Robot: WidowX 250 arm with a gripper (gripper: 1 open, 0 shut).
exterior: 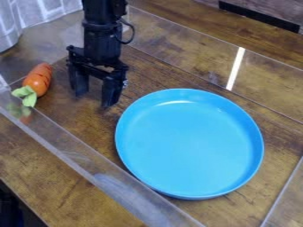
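My black gripper (pixel 97 82) is low over the wooden table at the upper left, its two dark fingers pointing down, apart from each other. Nothing clear shows between them. Left of it lies an orange toy carrot (pixel 38 80) with pale green leaves at its lower end. To the right of the gripper sits a large blue plate (pixel 190 142), empty.
A white-and-grey patterned cloth hangs at the top left edge. A clear plastic edge (pixel 77 160) runs diagonally across the lower left. The wooden table (pixel 213 44) is free behind the plate, with a white strip on it.
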